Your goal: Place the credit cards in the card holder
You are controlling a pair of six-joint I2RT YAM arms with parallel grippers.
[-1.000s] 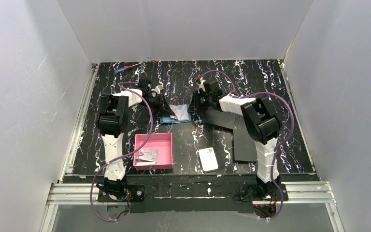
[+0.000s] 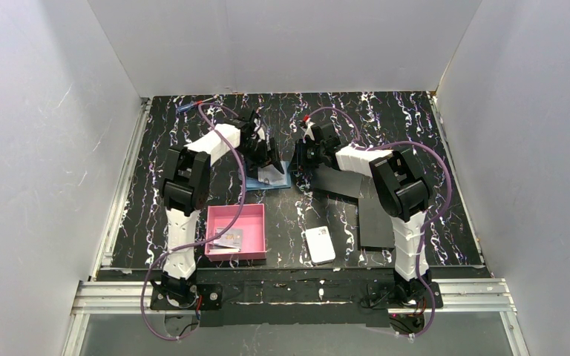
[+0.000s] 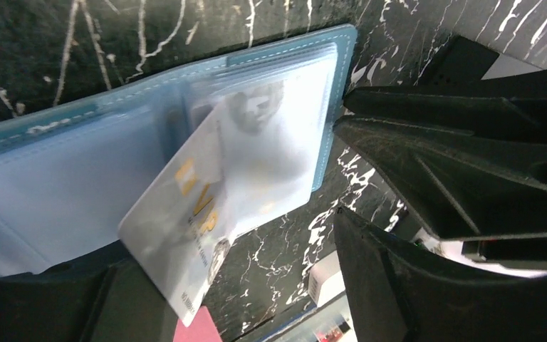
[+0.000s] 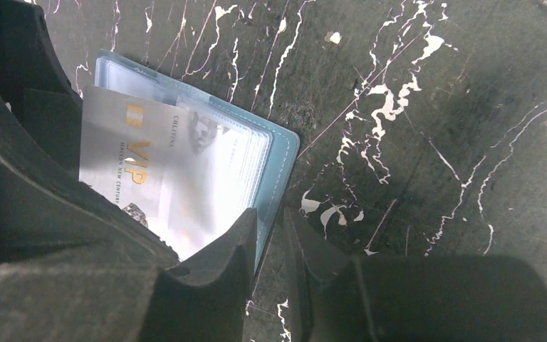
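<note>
The blue card holder (image 2: 286, 185) lies spread on the table with clear sleeves. In the left wrist view the white VIP card (image 3: 185, 235) is partly in a sleeve of the right half, its lettered end sticking out over the middle fold. My left gripper is open wide, with that protruding end between its spread fingers and apart from them. The right wrist view shows the card (image 4: 124, 139) at a slant, partly behind the left gripper. My right gripper is slightly open, a narrow gap between its fingers, over the holder's right edge (image 4: 281, 164).
A pink box (image 2: 236, 206) with cards inside stands at the front left. A white case (image 2: 320, 245) lies front centre, and dark slabs (image 2: 375, 224) lie to the right. A screwdriver (image 2: 191, 105) is at the back left. Both arms crowd the holder.
My left gripper has opened from around the card and moved right and back over the holder. The card has tilted and its free end swung left. The holder has slid slightly left; the right arm stays still.
</note>
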